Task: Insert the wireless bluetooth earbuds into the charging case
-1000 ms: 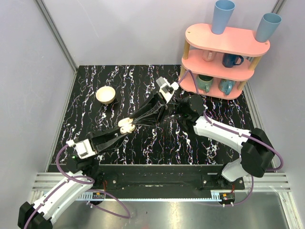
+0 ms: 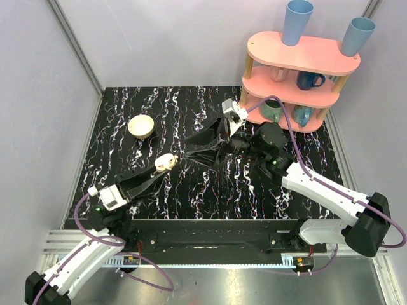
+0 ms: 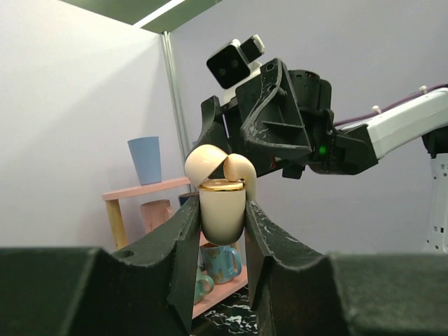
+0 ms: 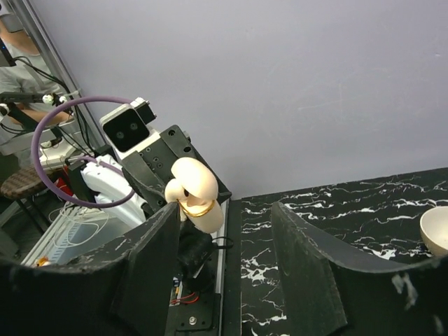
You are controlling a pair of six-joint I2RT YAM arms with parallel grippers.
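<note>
The cream charging case [image 3: 222, 215], gold-rimmed with its lid flipped up, is held between the fingertips of my left gripper [image 2: 162, 170], which is shut on it. In the right wrist view the case [image 4: 206, 220] faces me with lid [image 4: 196, 176] raised; whether earbuds sit inside is hard to tell. My right gripper [image 2: 189, 150] stands apart to the right of the case, fingers parted with nothing visible between them.
A cream bowl [image 2: 140, 127] sits on the back left of the black marbled table [image 2: 191, 108]. A pink shelf [image 2: 299, 51] with cups and mugs stands at the back right.
My right gripper and arm have moved rightward, away from the case, and the fingers now stand apart. The left gripper with the case has barely moved.
</note>
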